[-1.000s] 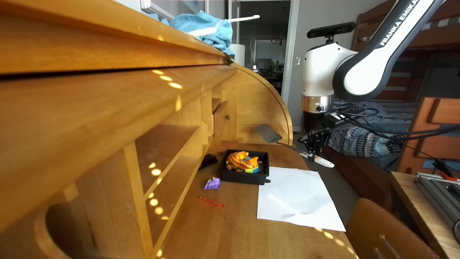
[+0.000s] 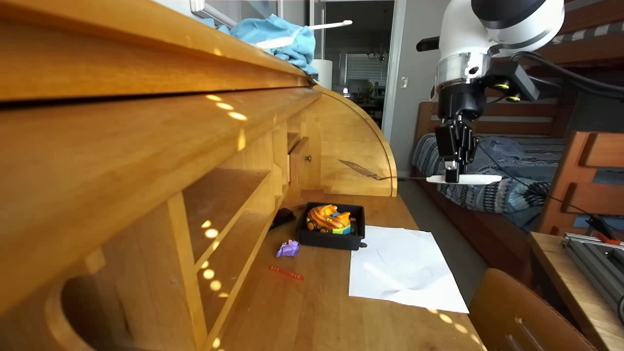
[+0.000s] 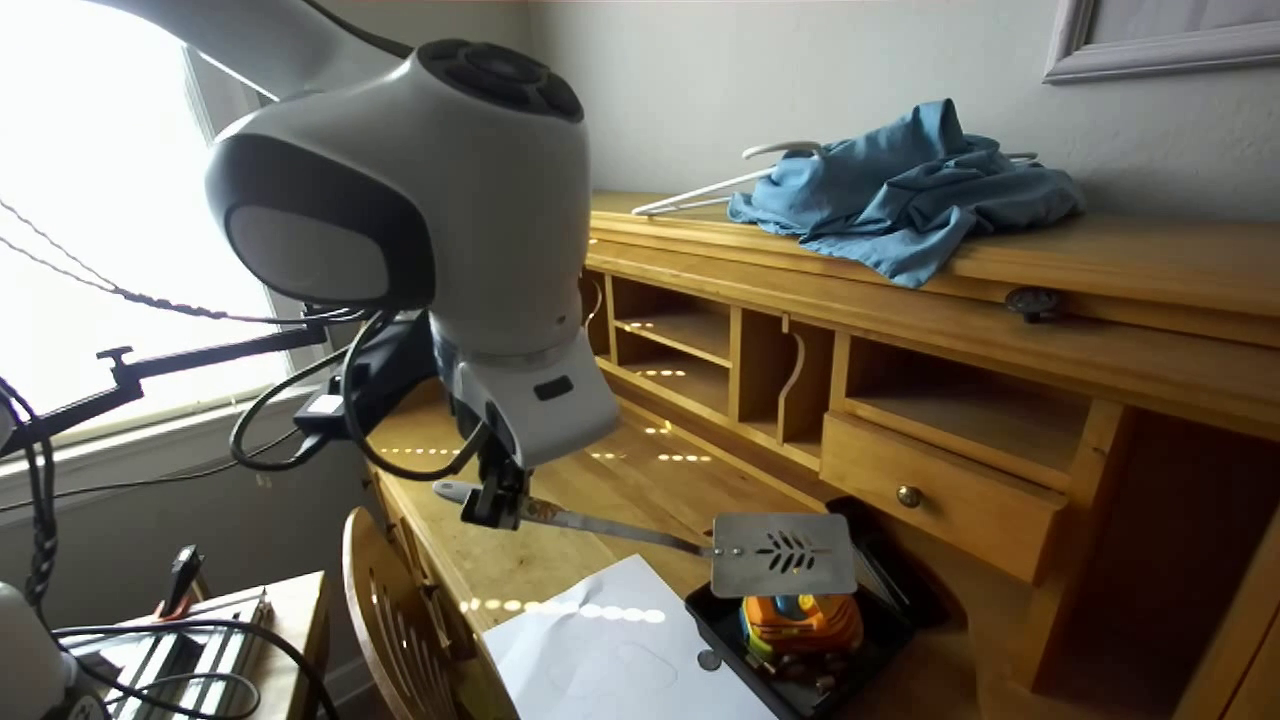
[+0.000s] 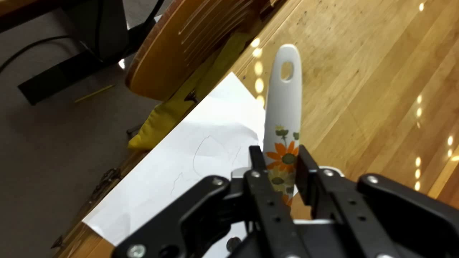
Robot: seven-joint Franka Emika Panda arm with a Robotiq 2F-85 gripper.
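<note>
A slotted metal spatula (image 3: 782, 554) with a white, flower-printed handle (image 4: 282, 103) is held in the air above the desk. My gripper is shut on that handle, one finger on each side, with the rounded handle end sticking out past them. In exterior view 1 the gripper (image 2: 454, 175) hangs high, to the right of the desk edge, and the spatula blade (image 2: 358, 168) points left. A black tray (image 2: 323, 239) on the desk holds an orange striped toy vehicle (image 2: 328, 219). From exterior view 2 the blade overlaps the toy's top; no contact can be told.
White paper (image 2: 403, 266) lies beside the tray near the desk's front edge. A purple wrapper (image 2: 287, 248) and a red stick (image 2: 286, 272) lie left of it. A chair (image 2: 520, 316) stands at the desk's front; shelves (image 3: 672, 342) line its back.
The arm has risen and shifted right in exterior view 1, still holding the spatula. The spatula has turned nearly level. Tray, toy and paper have stayed put.
</note>
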